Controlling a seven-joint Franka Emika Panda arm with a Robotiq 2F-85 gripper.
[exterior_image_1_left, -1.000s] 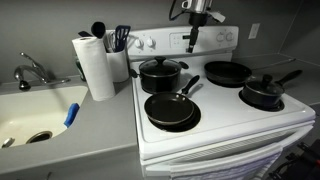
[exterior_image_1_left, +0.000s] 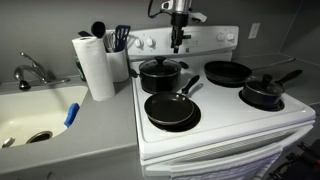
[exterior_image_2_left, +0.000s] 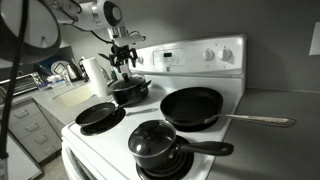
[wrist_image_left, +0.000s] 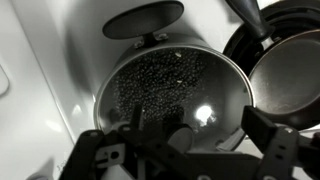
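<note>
Above the back-left burner hangs my gripper (exterior_image_1_left: 177, 47), empty, its fingers spread apart. Beneath it stands a black pot (exterior_image_1_left: 160, 76) with a glass lid (wrist_image_left: 215, 90). Seen from the wrist, the fingers are on either side of the lid's dark knob (wrist_image_left: 181, 137), still clear of it. Small dark speckled contents show through the glass. One side handle (wrist_image_left: 143, 20) of the pot is visible at the top of the wrist view.
A frying pan (exterior_image_1_left: 169, 107) sits on the front-left burner, a larger skillet (exterior_image_2_left: 192, 105) at the back right and a lidded saucepan (exterior_image_2_left: 153, 145) at the front right. Paper towels (exterior_image_1_left: 96, 68) and a utensil holder (exterior_image_1_left: 117, 66) stand left of the stove.
My gripper has shifted left across the back of the stove, from right of the black pot to nearer above it. The cookware has stayed in place.
</note>
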